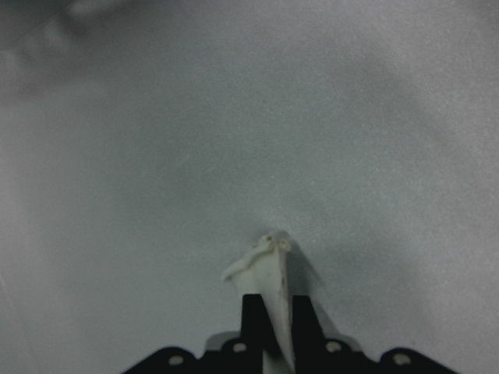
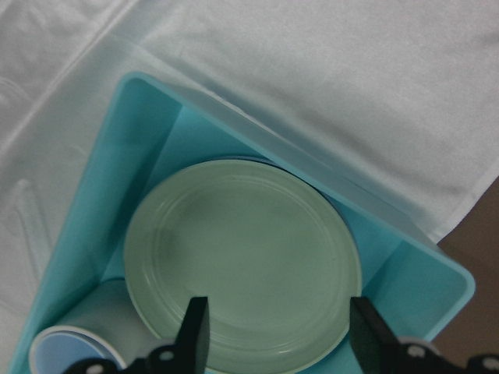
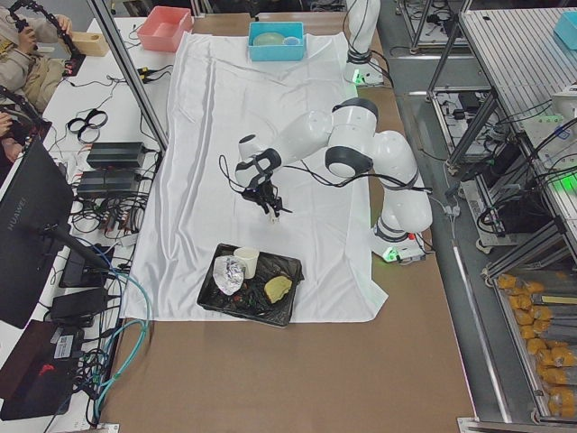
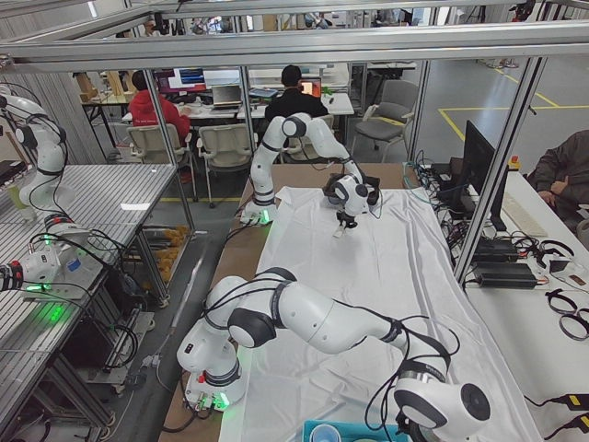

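My left gripper is low over the white cloth (image 3: 207,153), behind the black tray (image 3: 257,311) in the camera left view. A crumpled white strip-like item (image 1: 265,265) lies between and under its fingers; whether they grip it I cannot tell. My right gripper stands open over the blue bin (image 2: 413,265), which holds a green plate (image 2: 242,249) and cups (image 2: 86,343). The black tray holds crumpled foil (image 3: 229,271), a white cup (image 3: 248,259) and a yellow piece (image 3: 278,288).
A pink bin (image 3: 165,27) sits on the side table among cables, boxes and a monitor (image 3: 32,234). Much of the white cloth around the grippers is clear.
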